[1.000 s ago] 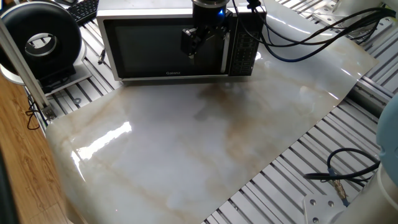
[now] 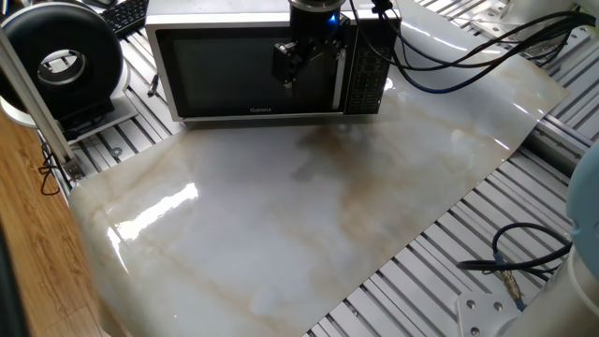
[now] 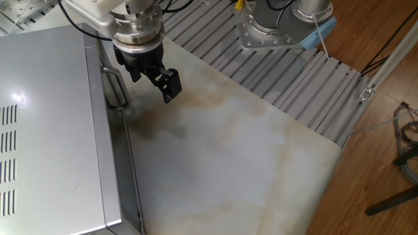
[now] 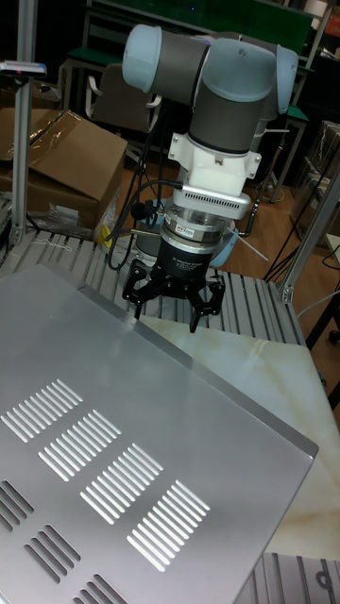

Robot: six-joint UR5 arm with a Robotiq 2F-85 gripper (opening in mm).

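Note:
A silver microwave with a dark glass door (image 2: 234,70) stands at the back of the table in exterior view 1, its door shut. Its upright handle (image 3: 118,87) juts from the front and shows clearly in exterior view 2. My black gripper (image 2: 314,71) hangs in front of the door, close to the handle. In exterior view 3 the gripper (image 4: 167,316) has its two fingers spread apart, and I see nothing held between them. From exterior view 2 the gripper (image 3: 151,89) appears just off the handle; whether a finger touches it I cannot tell.
A marbled sheet (image 2: 262,215) covers the table in front of the microwave and is bare. A black ring-shaped device (image 2: 62,65) stands at the left. Black cables (image 2: 468,65) loop beside the arm on the right. Slotted metal tabletop (image 2: 412,281) borders the sheet.

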